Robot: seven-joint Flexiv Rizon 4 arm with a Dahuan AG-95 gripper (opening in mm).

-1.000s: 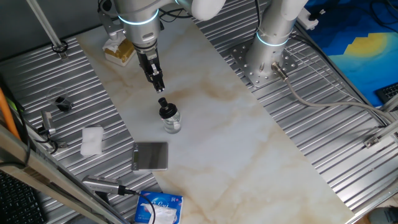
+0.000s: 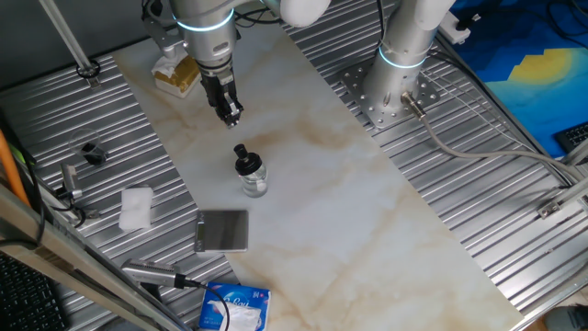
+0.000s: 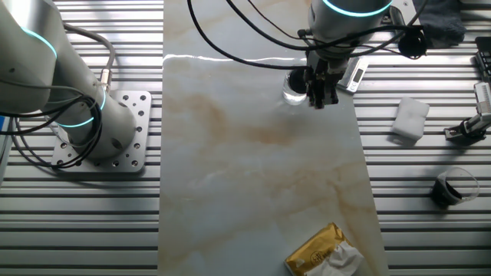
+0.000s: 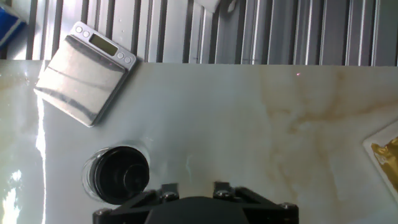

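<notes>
A clear glass bottle with a black lid (image 2: 250, 170) stands upright on the marble-patterned board (image 2: 312, 202). My gripper (image 2: 233, 121) hangs above the board, apart from the bottle, on the side toward the gold tissue pack. In the wrist view the two fingertips of the gripper stand apart with nothing between them, and the bottle (image 4: 118, 174) lies to their left. From exterior view 2 the gripper (image 3: 322, 101) partly covers the bottle (image 3: 293, 90). Beyond the bottle rests a flat silver scale (image 4: 87, 74) with a small display.
A gold tissue pack (image 2: 176, 75) sits at the board's far end, a blue one (image 2: 235, 306) near its front. Off the board are a white block (image 2: 136, 209) and a clear cup with dark contents (image 2: 93, 153). The board's middle is clear.
My gripper has shifted slightly away from the bottle, up and a little left in exterior view 1. The bottle and the scale have stayed in place.
</notes>
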